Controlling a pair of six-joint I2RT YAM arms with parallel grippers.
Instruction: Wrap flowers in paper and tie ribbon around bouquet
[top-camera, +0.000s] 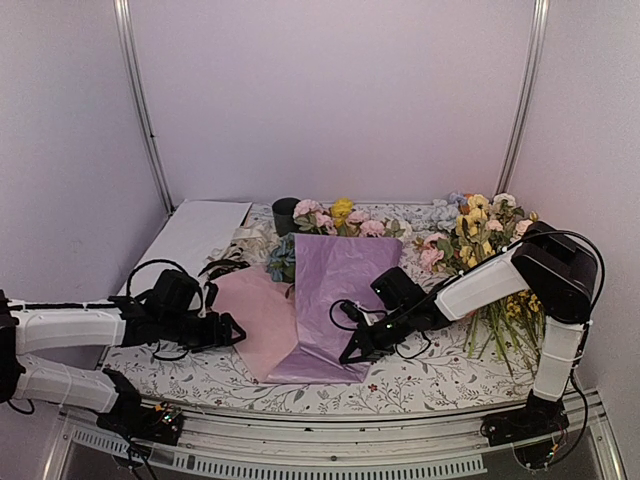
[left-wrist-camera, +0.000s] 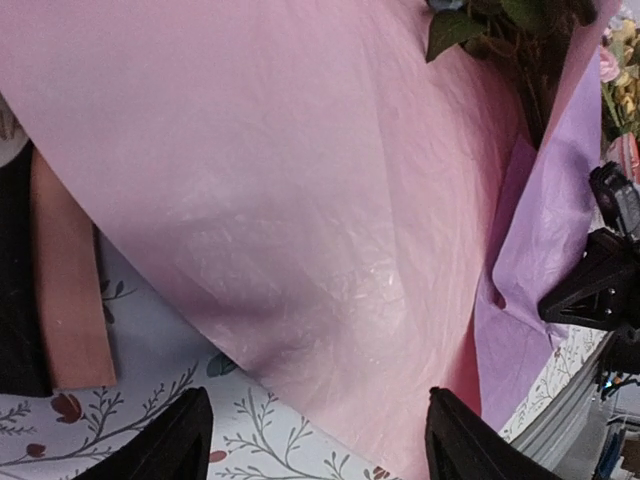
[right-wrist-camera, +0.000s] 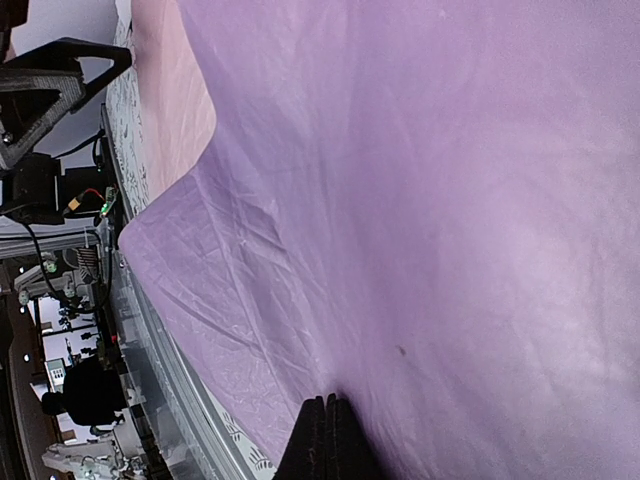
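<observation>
Pink wrapping paper (top-camera: 250, 310) lies on the flowered cloth, with a purple sheet (top-camera: 345, 280) over its right part and flower heads (top-camera: 370, 228) behind. My left gripper (top-camera: 225, 325) hovers at the pink sheet's left side; in the left wrist view its open fingers frame the pink paper (left-wrist-camera: 280, 200), nothing between them. My right gripper (top-camera: 355, 352) is shut, pressed on the lower purple paper near a fold; in the right wrist view its tips meet on the purple sheet (right-wrist-camera: 480, 250), nothing clearly between them.
Bunches of flowers (top-camera: 480, 240) and stems lie at the right. A dark cup (top-camera: 285, 215), a white board (top-camera: 200, 230) and ribbons are at the back left. The table's front edge runs just below the papers.
</observation>
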